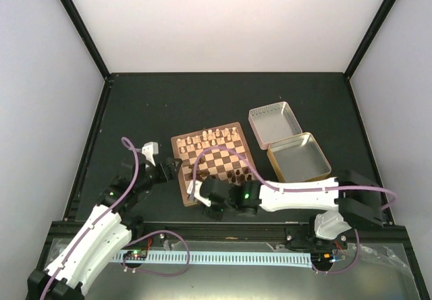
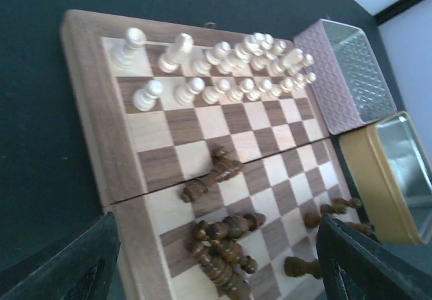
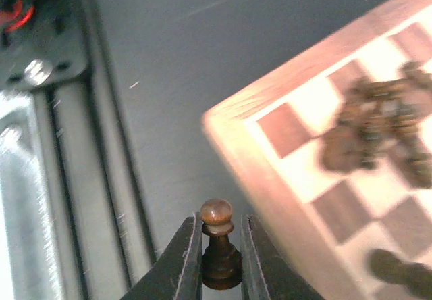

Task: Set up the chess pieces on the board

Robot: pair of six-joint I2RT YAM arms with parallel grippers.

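The chessboard (image 1: 236,135) has white pieces standing in rows along its far side. On the near half, several brown pieces lie in a pile (image 2: 223,253), with others along the right (image 2: 302,267). My left gripper (image 1: 174,167) is open at the board's left edge, its view looking across the board. My right gripper is shut on a brown piece (image 3: 221,266) with a round top, held upright near the board's near corner. The right arm hides part of the board in the top view.
A clear bin (image 1: 273,121) and a gold-rimmed bin (image 1: 298,158) sit right of the board. The dark table (image 1: 145,101) is free behind and left of the board. The frame rail runs along the front.
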